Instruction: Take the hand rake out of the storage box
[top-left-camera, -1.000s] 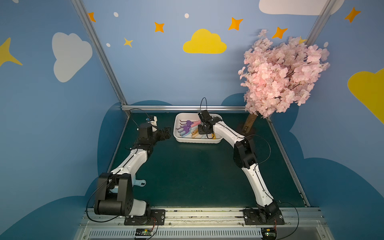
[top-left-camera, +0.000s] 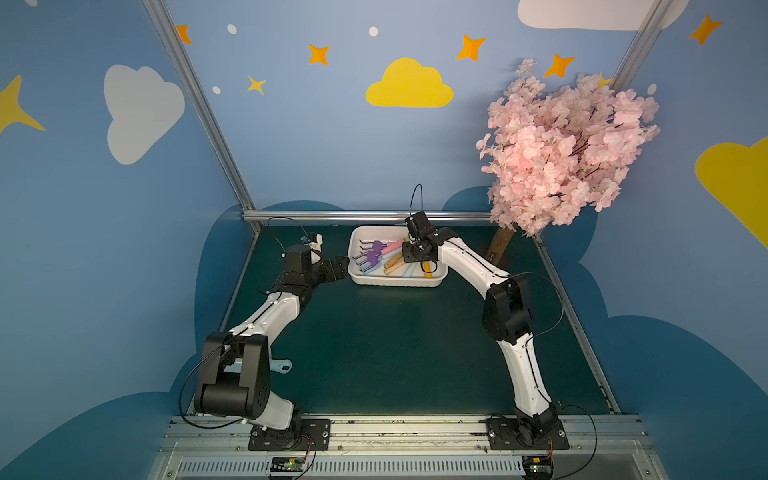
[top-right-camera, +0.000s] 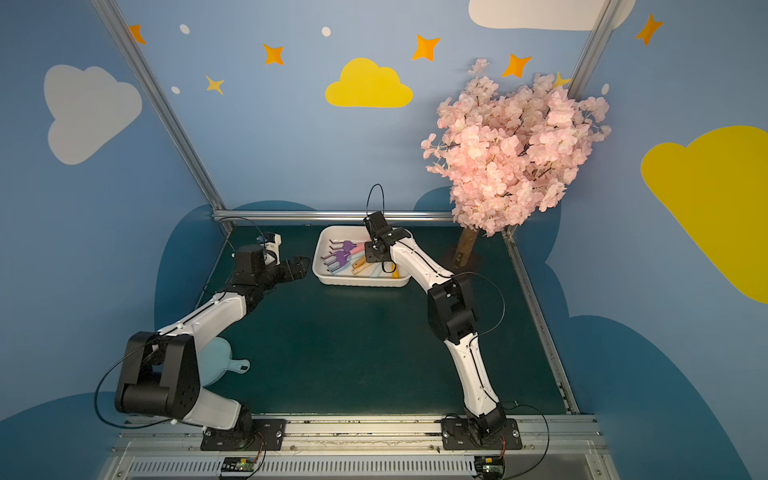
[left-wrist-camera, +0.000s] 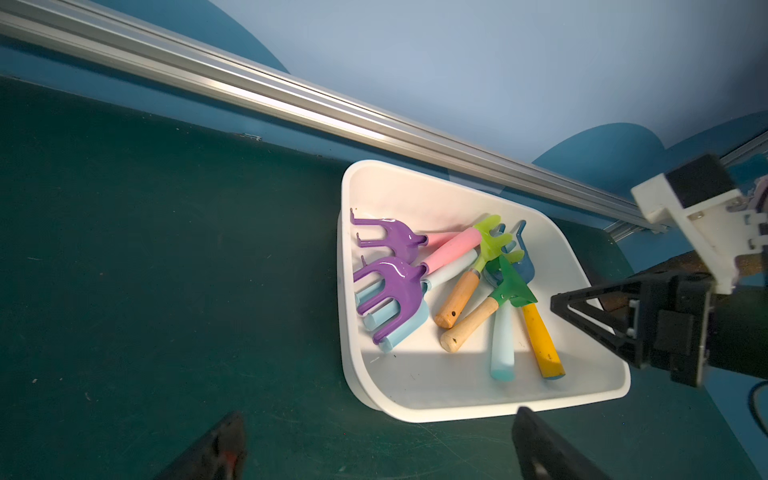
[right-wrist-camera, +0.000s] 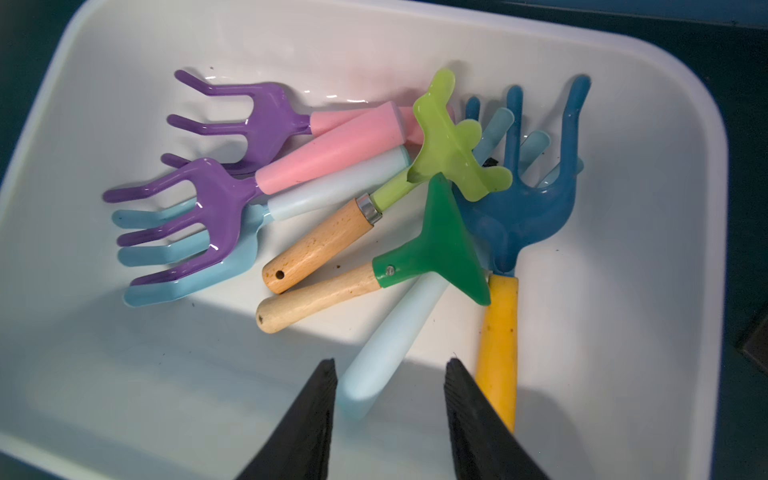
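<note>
The white storage box (right-wrist-camera: 640, 336) holds several hand tools: two purple rakes (right-wrist-camera: 212, 200), a light-blue rake (right-wrist-camera: 184, 284), a dark-blue rake (right-wrist-camera: 528, 208) with yellow handle (right-wrist-camera: 500, 336), a lime-green rake (right-wrist-camera: 456, 152) and a green tool (right-wrist-camera: 436, 248) with wooden handle. My right gripper hangs over the box, open with nothing between its fingertips, above the near ends of the pale-blue and yellow handles. My left gripper stands open and empty just left of the box, its fingers blurred in the left wrist view.
A pink blossom tree (top-left-camera: 568, 152) with a wooden trunk stands at the back right. A light-blue object (top-right-camera: 216, 360) lies at the front left, partly behind the left arm. The middle front of the green table (top-left-camera: 408, 352) is clear.
My right gripper has risen slightly and moved right over the box. The left arm has moved slightly right, toward the box. The box stays where it was.
</note>
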